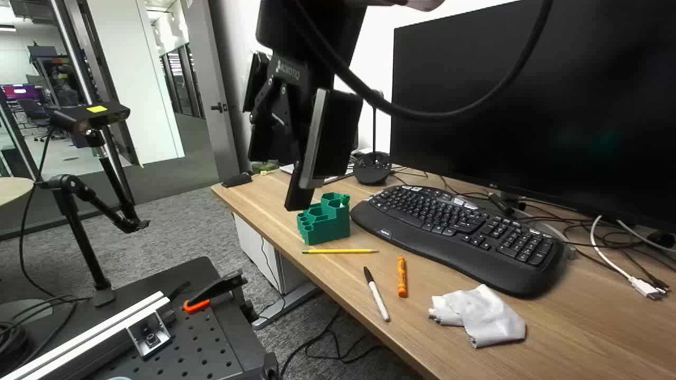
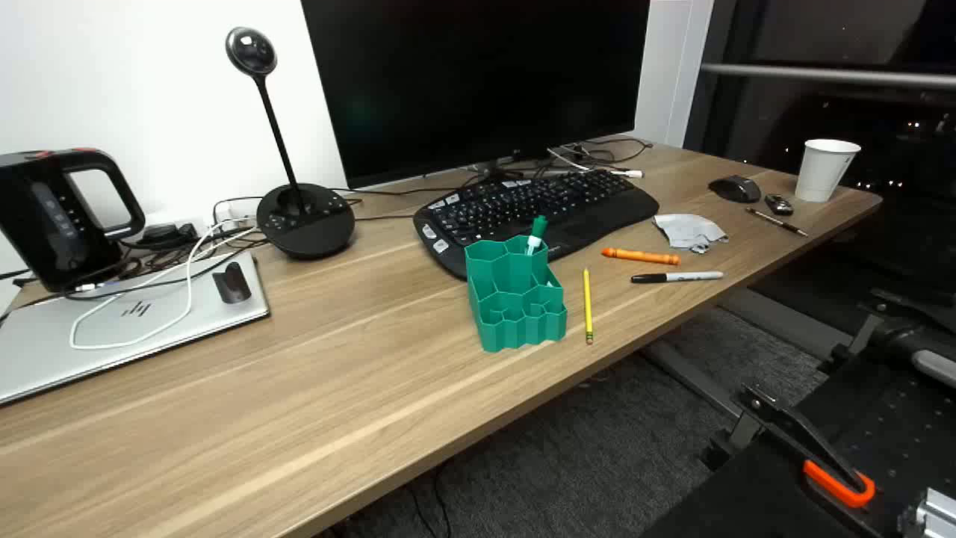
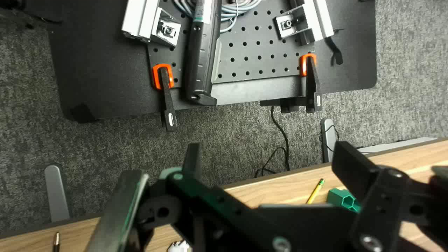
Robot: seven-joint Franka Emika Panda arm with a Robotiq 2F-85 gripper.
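Observation:
My gripper is open, its two fingers wide apart and nothing between them. In exterior view 1 it hangs high above the desk, in front of the monitor side. Below it stands a green honeycomb organizer [image 2: 517, 300] with a green-capped marker [image 2: 535, 235] upright in one cell. A yellow pencil [image 2: 588, 306] lies beside the organizer. Farther along are an orange crayon-like stick [image 2: 640, 256], a white marker with a black cap [image 2: 677, 278] and a crumpled grey-white cloth [image 1: 478, 314]. The wrist view shows the organizer partly hidden by a finger.
A black keyboard [image 2: 547, 214] lies before the monitor [image 2: 475, 81]. A webcam stand [image 2: 305, 220], laptop [image 2: 134, 327] and kettle [image 2: 67, 220] occupy one end; a white cup [image 2: 826, 170], mouse [image 2: 735, 187] and pen [image 2: 777, 221] the other. Bare desk lies in front of the laptop.

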